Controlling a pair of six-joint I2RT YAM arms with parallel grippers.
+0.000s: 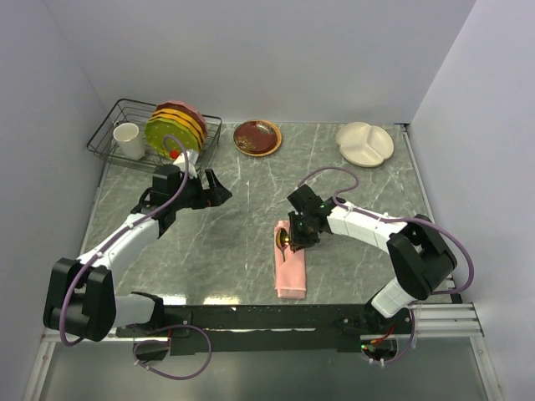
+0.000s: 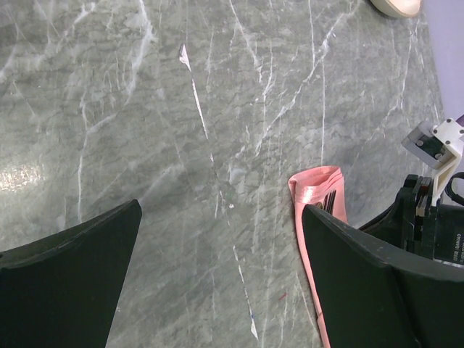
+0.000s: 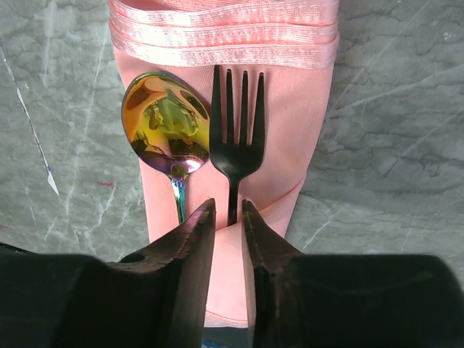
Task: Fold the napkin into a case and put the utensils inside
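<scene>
A folded pink napkin (image 1: 290,271) lies on the table, long and narrow, with layered hems across its far end. In the right wrist view a shiny rainbow-gold spoon (image 3: 161,119) rests on it at the left. Beside the spoon lies a black fork (image 3: 235,156), its lower handle tucked behind a pink fold of the napkin. My right gripper is parted around the line of the fork's handle, a gap showing between the fingertips and the fork apart from them. Far to the left, my left gripper (image 1: 219,190) stands open and empty above bare table.
A wire dish rack (image 1: 113,146) with a white mug (image 1: 129,140) and stacked coloured plates (image 1: 171,134) stands back left. A brown plate (image 1: 257,137) sits at the back, a cream divided plate (image 1: 365,144) back right. Between the left arm and the napkin the table is clear.
</scene>
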